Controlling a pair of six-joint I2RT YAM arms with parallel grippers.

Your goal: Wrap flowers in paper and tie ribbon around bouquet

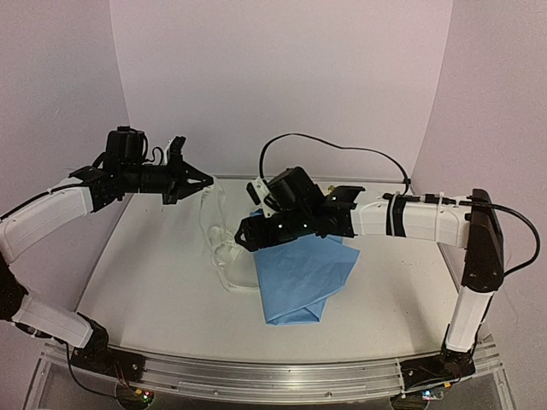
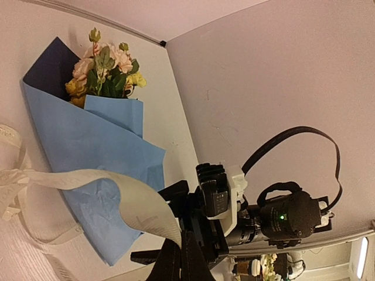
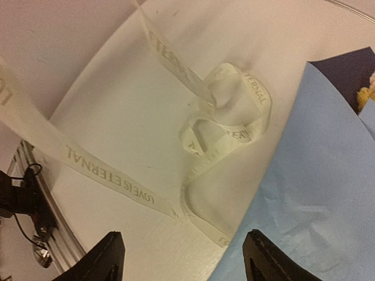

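Note:
My left gripper (image 1: 210,180) is shut partway along a cream lettered ribbon (image 2: 143,202), which runs in two lengths from its fingertips down to the table. In the right wrist view the rest of the ribbon (image 3: 258,96) lies in loose loops beside the blue wrapping paper (image 3: 310,193). The bouquet lies on the table, its pink and yellow flowers (image 2: 108,67) showing at the far end of the wrap in the left wrist view. Over the wrap's left edge hovers my right gripper, open, its fingers (image 3: 266,257) apart and no ribbon between them.
Bare white table (image 1: 154,290) stretches left of the ribbon, with more free room right of the wrap. A metal rail (image 1: 273,373) borders the front edge. Walls close in the back and both sides.

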